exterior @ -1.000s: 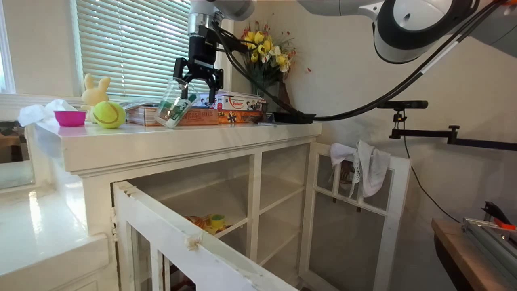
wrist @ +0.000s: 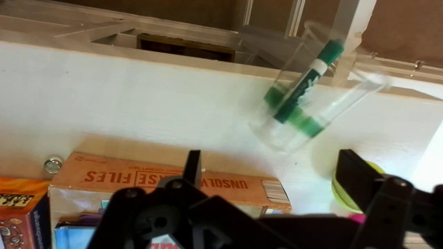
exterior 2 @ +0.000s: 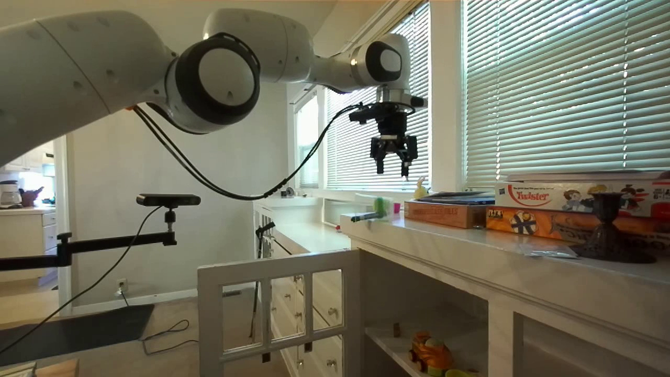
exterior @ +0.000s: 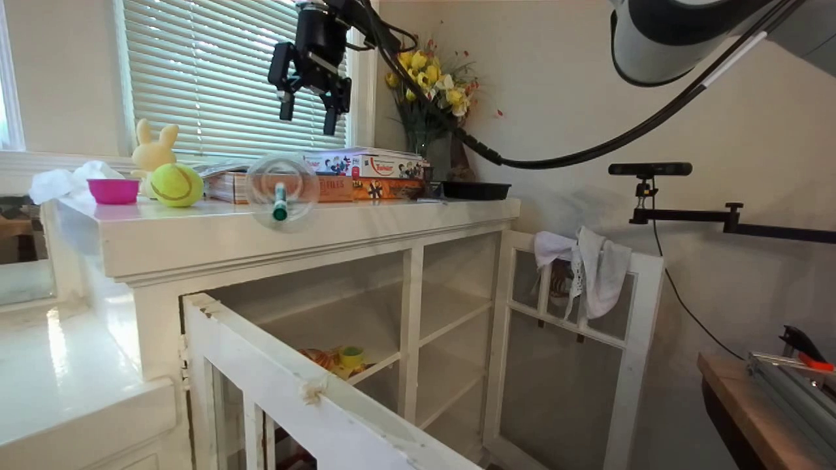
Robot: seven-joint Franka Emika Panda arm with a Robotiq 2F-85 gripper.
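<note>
A clear cup lies tipped over near the front edge of the white countertop, its mouth turned toward exterior view 1. Inside it, partly out past the rim, is a green marker. The cup has a green band and looks blurred in the wrist view. Above and clear of it hangs my gripper, its fingers spread wide with nothing between them. From the other side, the open gripper stands over the counter with the marker below it, pointing outward.
Game boxes are stacked behind and beside the cup. A tennis ball, a pink bowl and a bunny figure stand to the left. Below, an open cabinet door juts out from the front.
The cup was leaning, with a gripper finger at its mouth; now it is on its side with its mouth facing outward. My gripper has risen away from it.
</note>
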